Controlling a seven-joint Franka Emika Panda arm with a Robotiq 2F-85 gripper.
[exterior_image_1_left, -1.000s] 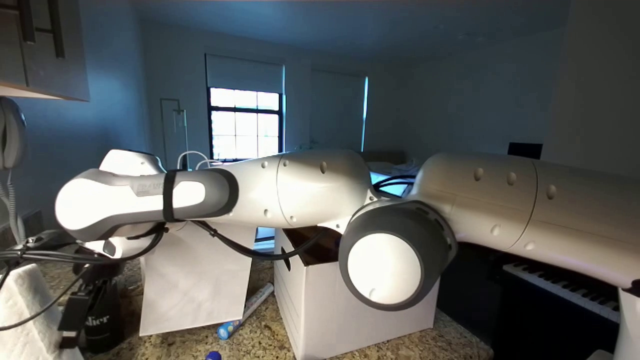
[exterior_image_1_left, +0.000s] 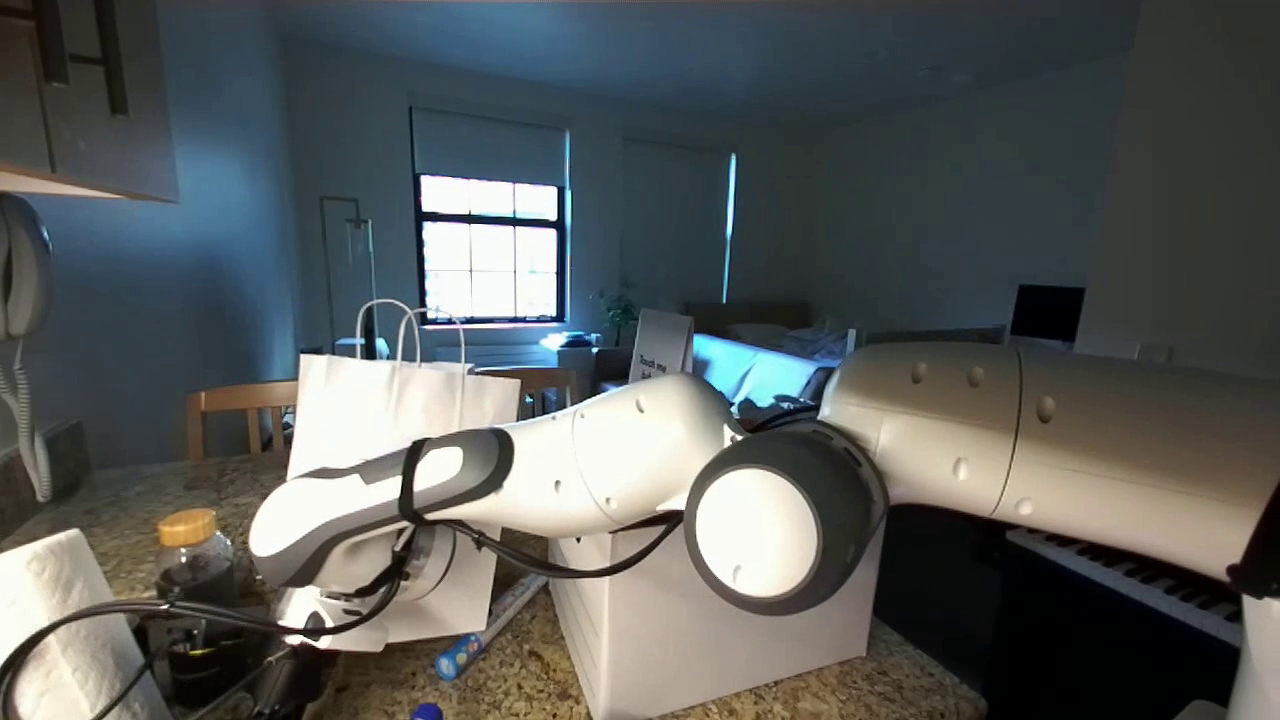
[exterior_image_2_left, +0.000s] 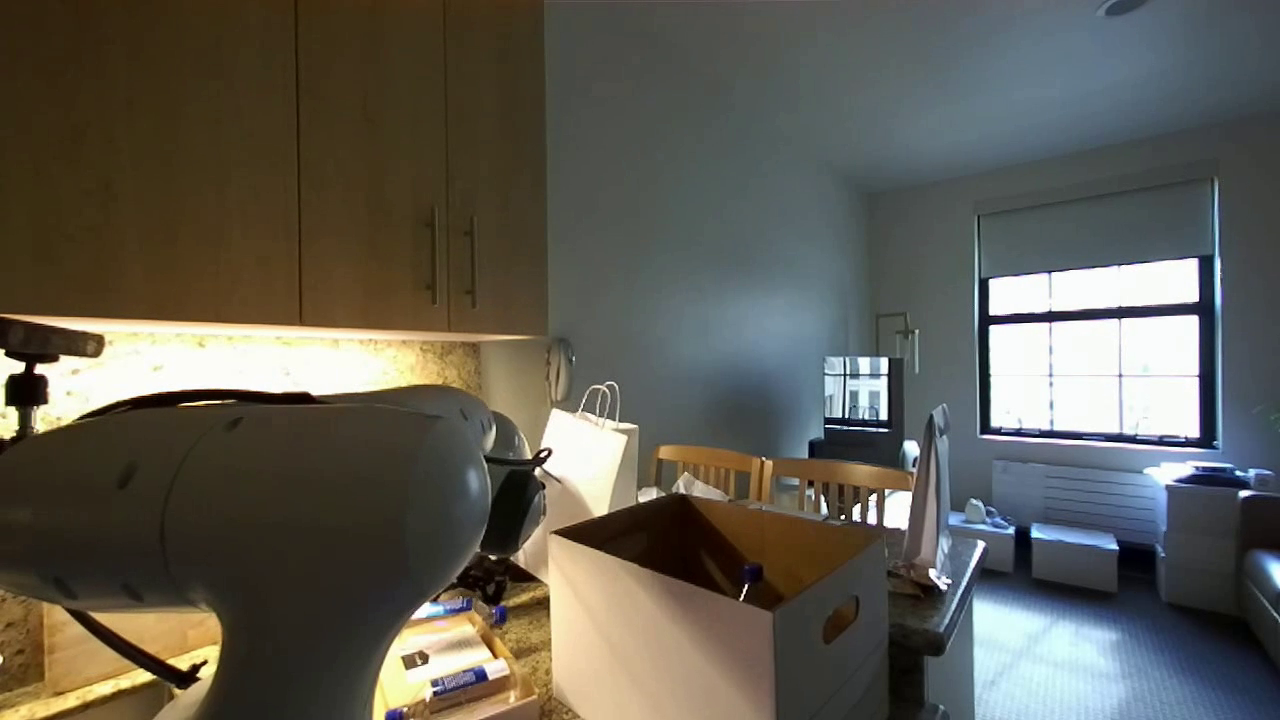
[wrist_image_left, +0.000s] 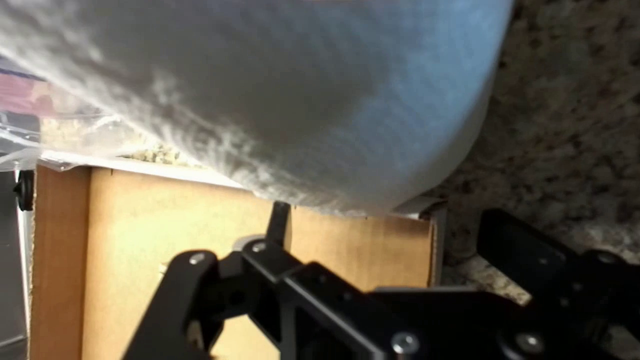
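My gripper is open in the wrist view, its black fingers spread wide with nothing gripped between them. A white paper towel roll (wrist_image_left: 300, 108) fills the upper part of that view, very close to the camera; in exterior view 1 the paper towel (exterior_image_1_left: 66, 624) stands at the lower left edge. Beneath the fingers lies an open cardboard tray (wrist_image_left: 162, 222), with one fingertip over it and the other over the speckled counter. From exterior view 2, this tray (exterior_image_2_left: 524, 702) holds a blue-and-white tube (exterior_image_2_left: 468, 682) and other items. The arm hides the gripper there.
A tall white paper bag (exterior_image_1_left: 360, 408) and a large white box (exterior_image_1_left: 720, 648) stand on the counter. Between them lies a tube with a blue end (exterior_image_1_left: 459, 656). A jar with a yellowish lid (exterior_image_1_left: 188, 528) is near the arm's end. Inside the box, a blue-capped bottle (exterior_image_2_left: 751, 578) shows.
The arm's end has come down and shifted right in exterior view 1, uncovering the jar lid and the top of the paper bag. The bag, box and tube stay put.
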